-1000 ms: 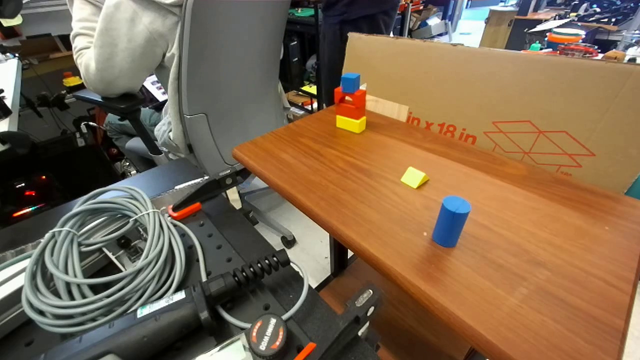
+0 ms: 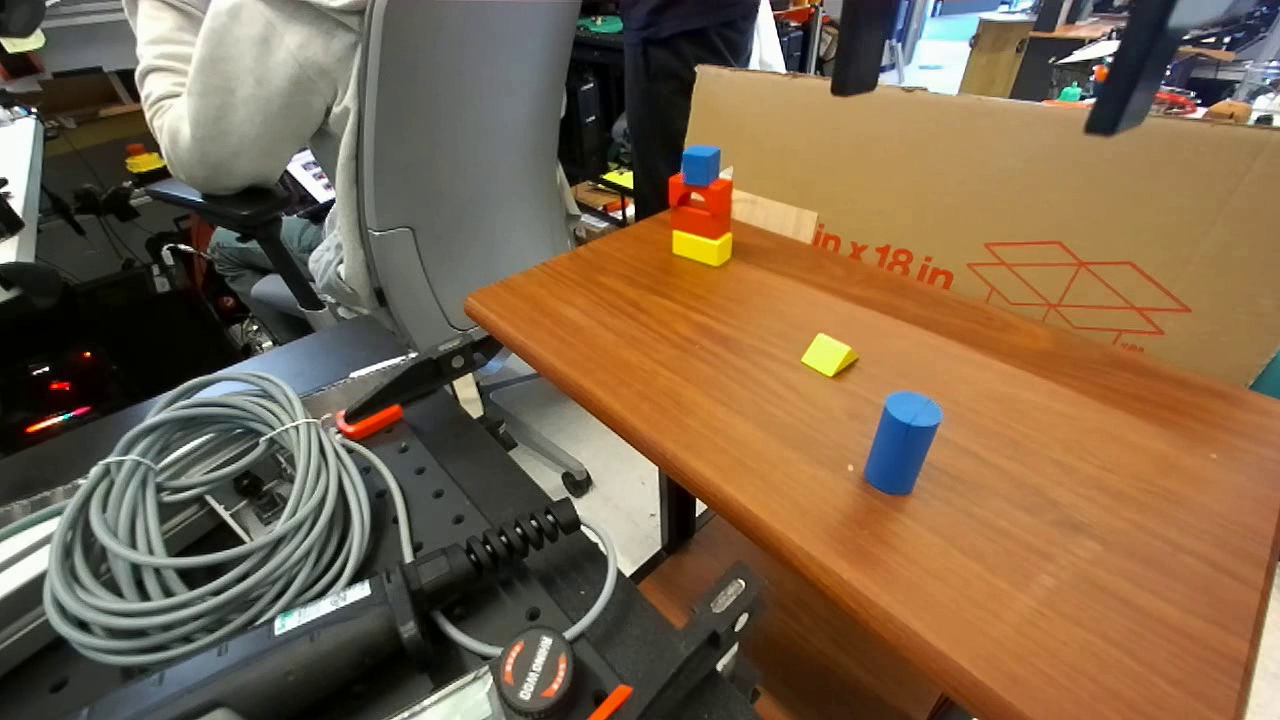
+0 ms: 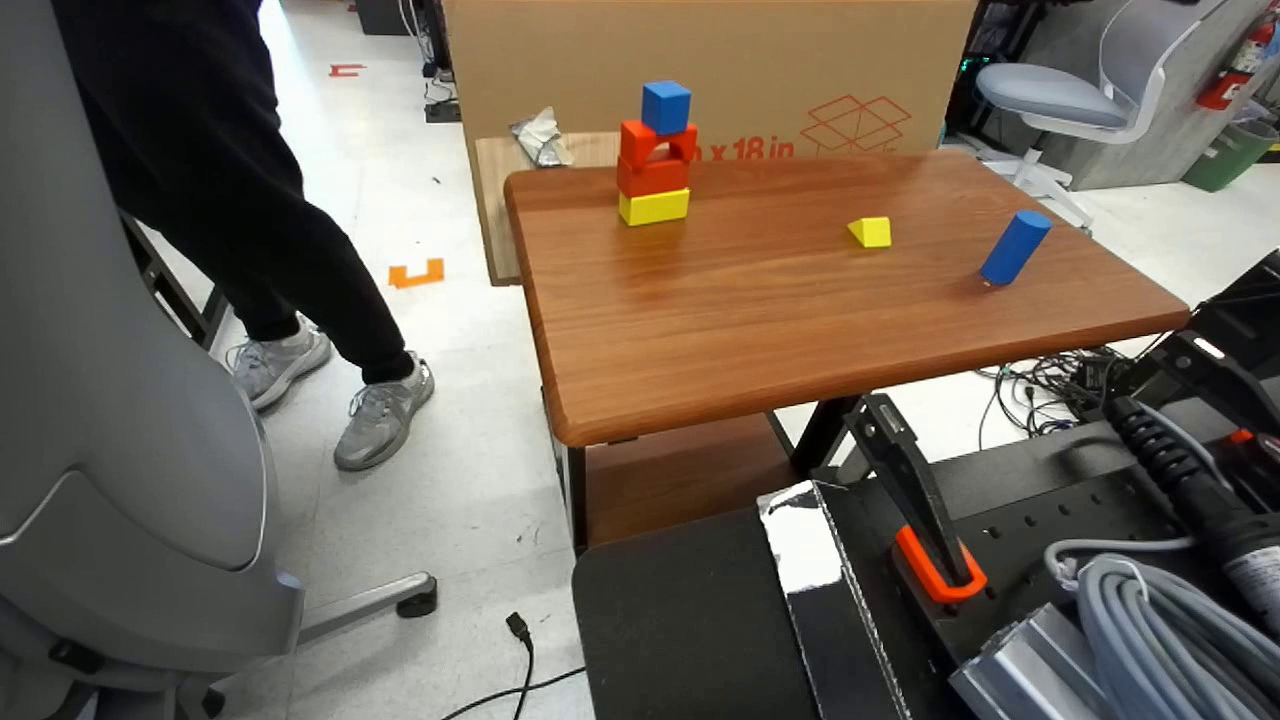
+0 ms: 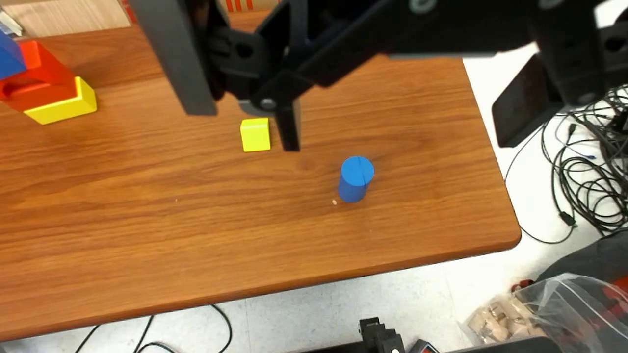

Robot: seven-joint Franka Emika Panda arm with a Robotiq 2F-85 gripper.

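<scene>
High over the table in exterior view 1, my gripper [image 2: 986,106] hangs at the top edge with its two fingers wide apart. It is open and holds nothing; the same gripper fills the upper part of the wrist view. A blue cylinder [image 2: 902,444] stands upright on the wooden table. Left of it lies a small yellow wedge [image 2: 828,355], partly beside a finger in the wrist view. At the table's far end rises a stack: yellow block [image 3: 655,208], red blocks [image 3: 651,176] including an arch, and a blue cube [image 3: 666,107] on top.
The brown tabletop [image 3: 768,306] is bare between the stack and the loose blocks. A cardboard sheet [image 2: 984,216] stands along its back edge. A grey chair [image 2: 468,156] and a person are beyond the far end; coiled cable [image 2: 216,516] lies at the front left.
My gripper's fingers have come into exterior view 1 at the top right, open. The blocks have not moved. The standing person in the background has shifted slightly.
</scene>
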